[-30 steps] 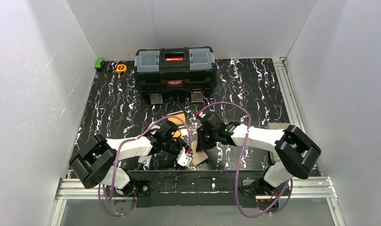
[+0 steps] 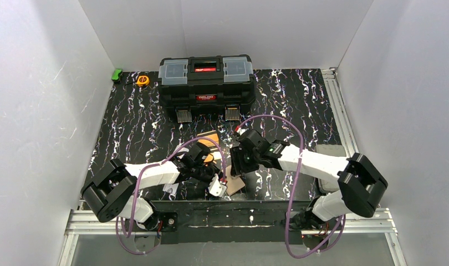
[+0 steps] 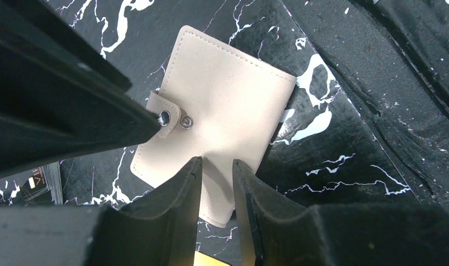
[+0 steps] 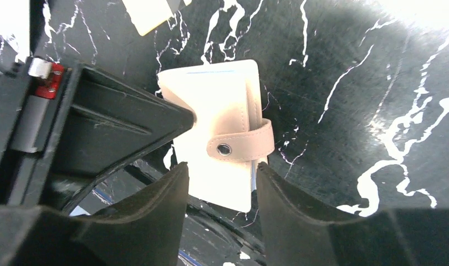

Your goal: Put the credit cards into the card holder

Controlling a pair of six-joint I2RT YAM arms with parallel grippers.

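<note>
A beige card holder (image 2: 235, 184) lies on the black marble table at the front centre, between the grippers; its snap strap (image 4: 239, 145) crosses it. In the left wrist view my left gripper is at the holder with its fingers part open over the leather; whether anything is between them is unclear. In the right wrist view my right gripper stands open over the holder near the strap. Orange cards (image 2: 208, 138) lie behind the grippers, partly hidden by the left arm in the top view.
A black toolbox (image 2: 205, 88) stands at the back, with an orange tape measure (image 2: 142, 81) and a green item (image 2: 116, 75) to its left. A grey pad (image 2: 330, 149) lies at the right edge, partly under the right arm. The back right of the table is clear.
My right arm has lifted and shifted slightly right and back from the holder in the top view. The left arm looks unchanged.
</note>
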